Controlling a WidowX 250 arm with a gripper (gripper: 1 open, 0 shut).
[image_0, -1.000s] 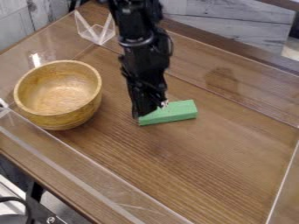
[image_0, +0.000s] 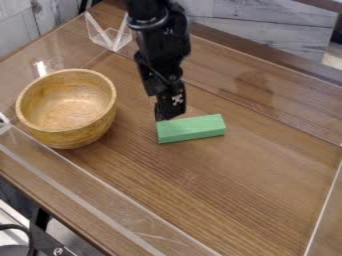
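My black gripper (image_0: 167, 100) hangs from the top centre over the wooden table, its fingers apart with nothing seen between them, just behind a flat green block (image_0: 190, 128). The green block lies slightly tilted on the table, to the right of a large tan bowl (image_0: 67, 131), which looks empty.
The bowl takes up the left side of the table. The front and right of the table are clear. A pale wall (image_0: 267, 25) borders the back right, and some clear plastic objects are at the upper and left edges.
The arm has moved up and back from over the green block, and its fingers now show above and behind it. The block and bowl look unmoved.
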